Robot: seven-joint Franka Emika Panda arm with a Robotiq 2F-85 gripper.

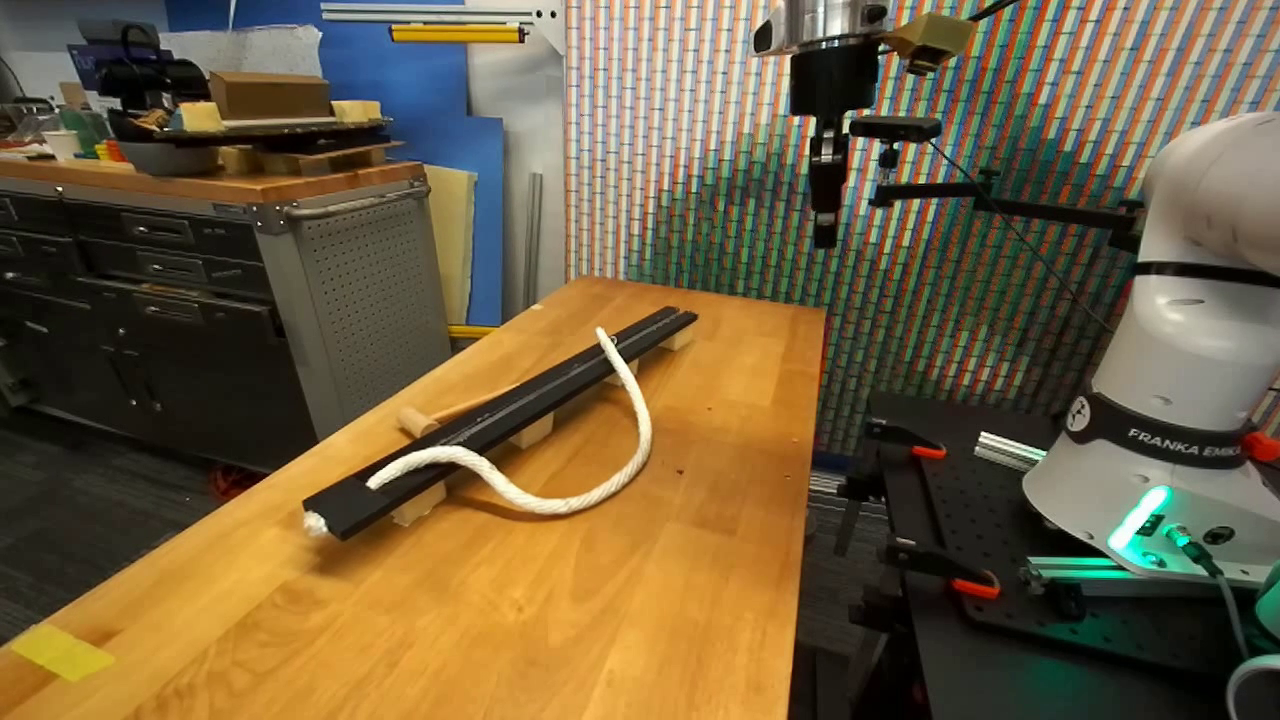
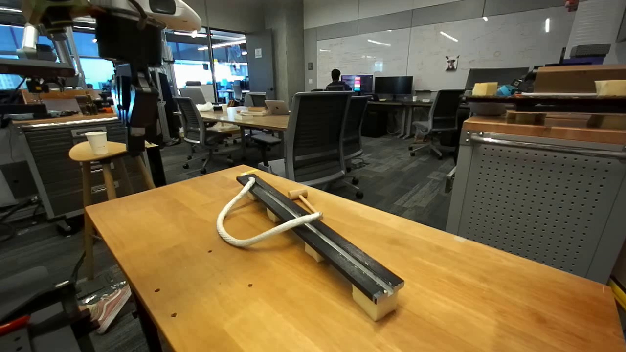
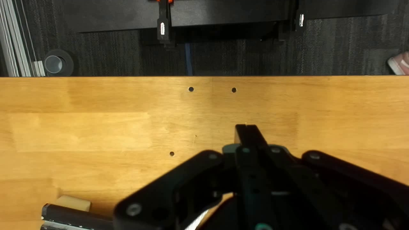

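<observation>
A white rope (image 1: pixel 573 505) curves in a loose loop over the table beside a long black grooved rail (image 1: pixel 516 410). Its near end pokes out at the rail's near end, and its other end lies across the rail farther along. The rail rests on small wooden blocks (image 2: pixel 375 302). High above the table's far right side hangs my gripper (image 1: pixel 825 234), well away from rope and rail. In the wrist view the fingertips of my gripper look close together, with nothing seen between them; whether they meet is unclear.
A wooden mallet (image 2: pixel 298 193) lies behind the rail. Bare wooden table (image 3: pixel 96 130) spreads beneath the gripper, marked by several small holes. Past the table's edge stands the robot's black base table (image 1: pixel 912 504) with clamps.
</observation>
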